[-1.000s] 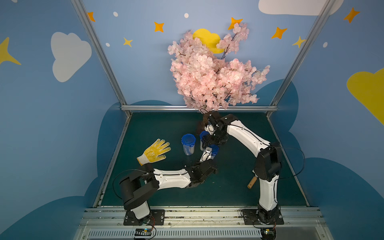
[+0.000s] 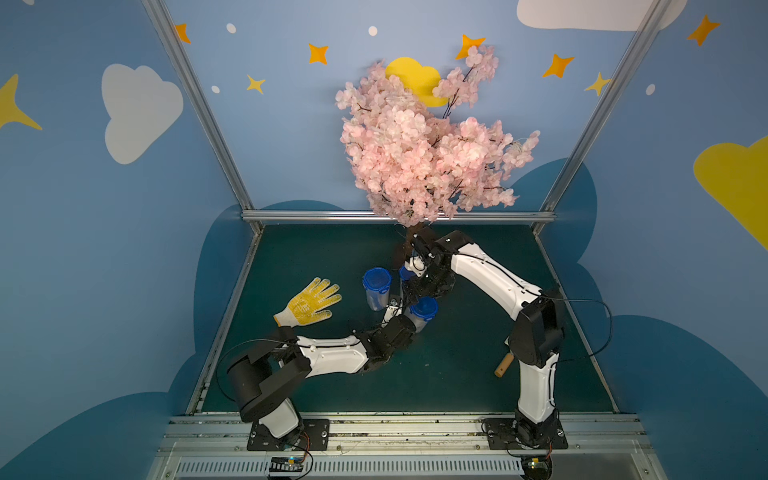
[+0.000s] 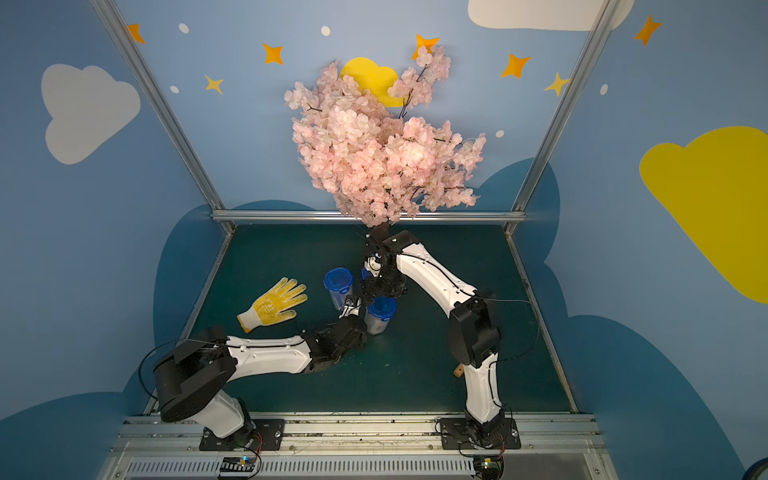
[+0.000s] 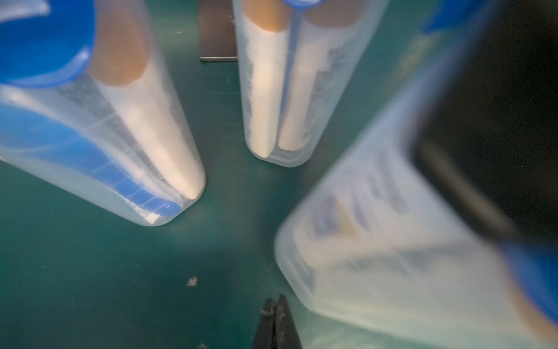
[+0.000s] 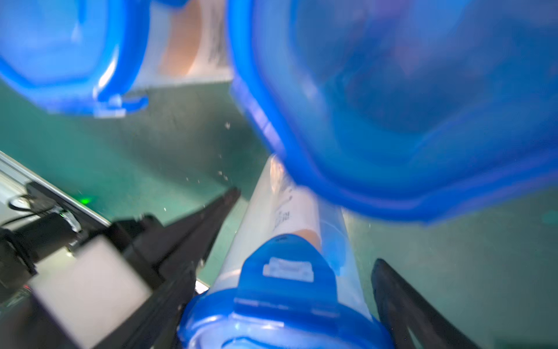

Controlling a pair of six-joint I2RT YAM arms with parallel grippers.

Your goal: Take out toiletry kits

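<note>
Three clear canisters with blue lids stand on the green table: the left one [image 2: 377, 293], the rear one [image 4: 290, 87], mostly hidden from above, and the front one [image 2: 424, 309]. Around the lid of the front canister [image 5: 284, 290], my right gripper is part open, a finger on each side, with small gaps at the tips. My left gripper is shut, nothing visible between its fingers, just beside the base of the front canister [image 4: 366, 244]. Rolled white and tan items show inside the left canister [image 4: 145, 110].
A yellow work glove [image 2: 309, 303] lies at the left. A wooden-handled tool [image 2: 504, 365] is partly behind the right arm. Behind the canisters rises a pink blossom tree [image 2: 432, 144]. Bare table [image 2: 440, 376] spreads at the front and right.
My left gripper has drawn back leftward from in front of the front canister, leaving more of its lid and body visible. The right gripper has moved only slightly.
</note>
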